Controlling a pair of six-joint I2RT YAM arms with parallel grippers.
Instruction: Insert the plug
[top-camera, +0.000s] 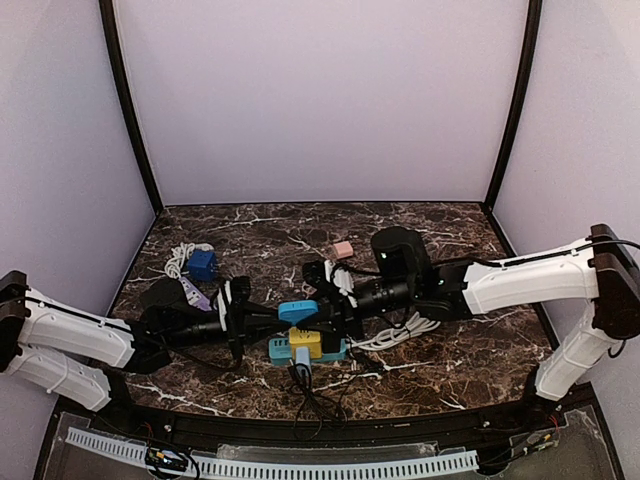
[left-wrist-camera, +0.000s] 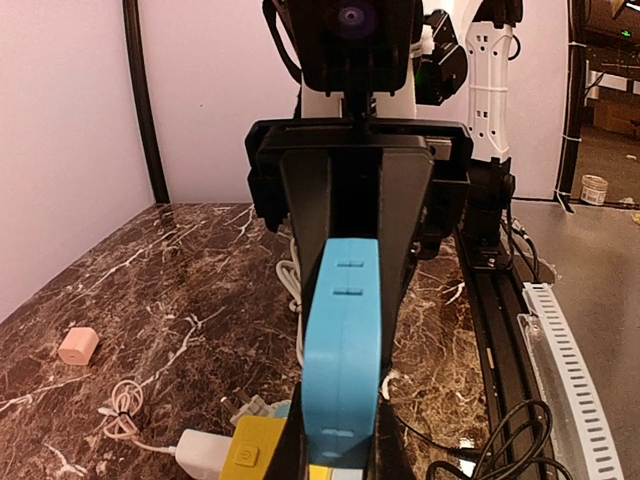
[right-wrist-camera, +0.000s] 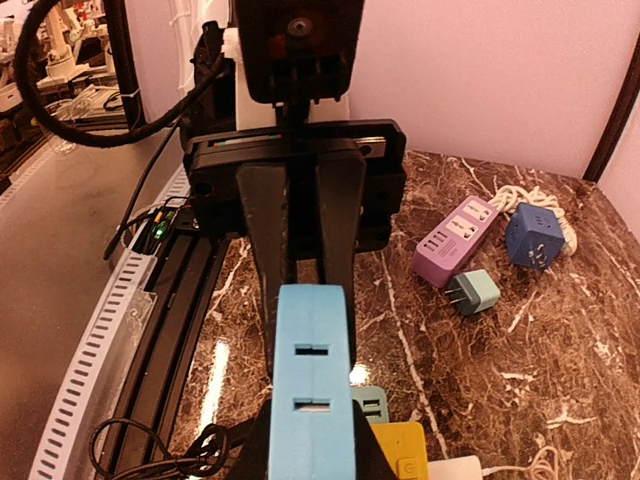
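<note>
A light blue plug adapter (top-camera: 297, 310) with two slots hangs above a yellow socket block (top-camera: 305, 343) in the middle, which sits among teal pieces and cables. My left gripper (top-camera: 282, 322) is shut on the blue adapter from the left. My right gripper (top-camera: 318, 322) is at the same adapter from the right; whether its fingers grip it is hard to tell. In both wrist views the blue adapter (left-wrist-camera: 342, 350) fills the space between the two facing grippers.
A purple power strip (right-wrist-camera: 450, 240), a blue cube (right-wrist-camera: 533, 236) and a mint charger (right-wrist-camera: 472, 292) lie at the left of the table. A pink block (top-camera: 342, 249) lies at the back. Cables spread near the front edge and right.
</note>
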